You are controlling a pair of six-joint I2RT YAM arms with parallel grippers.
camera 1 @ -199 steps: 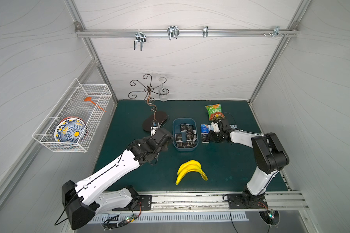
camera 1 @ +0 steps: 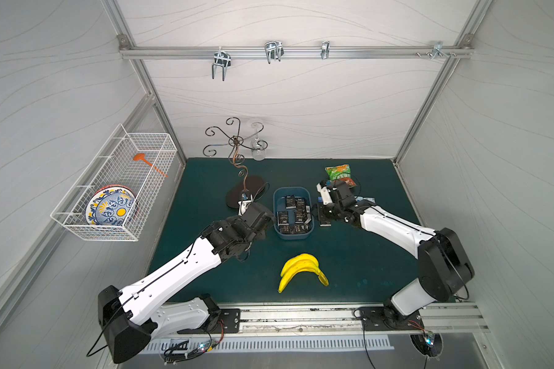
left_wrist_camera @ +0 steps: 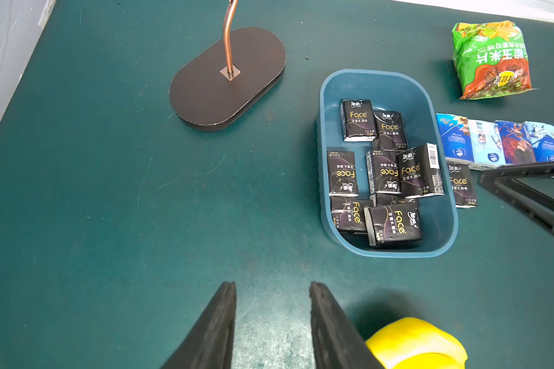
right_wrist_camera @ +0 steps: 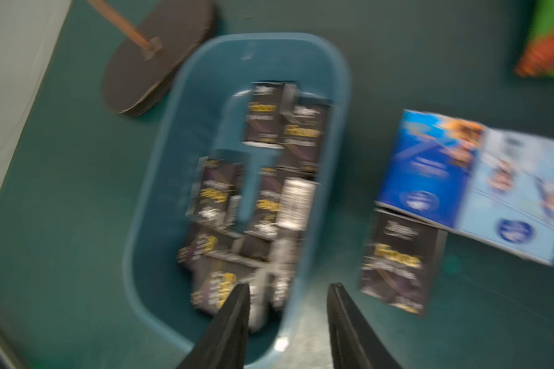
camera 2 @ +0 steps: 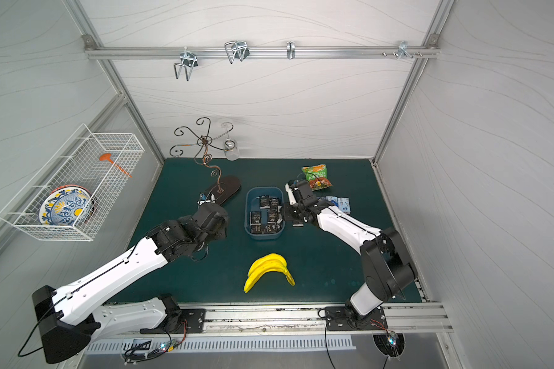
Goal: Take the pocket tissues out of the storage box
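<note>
The blue storage box (left_wrist_camera: pixel 326 153) holds several black pocket tissue packs (left_wrist_camera: pixel 357 120), some stacked. One black pack (right_wrist_camera: pixel 400 261) lies outside, right of the box, below a row of blue packs (right_wrist_camera: pixel 431 163). My left gripper is open and empty, above the table left of and nearer than the box. My right gripper hangs open over the box's right edge, nothing between its fingers; its wrist view is blurred.
A snack bag (left_wrist_camera: pixel 491 58) lies behind the blue packs, a metal stand (left_wrist_camera: pixel 227 95) back left, bananas (left_wrist_camera: pixel 415 344) at the front. The table (left_wrist_camera: pixel 117 246) is otherwise clear on the left.
My right arm has risen and moved left from above the packs beside the box toward the box. My left arm and the objects have not visibly changed.
</note>
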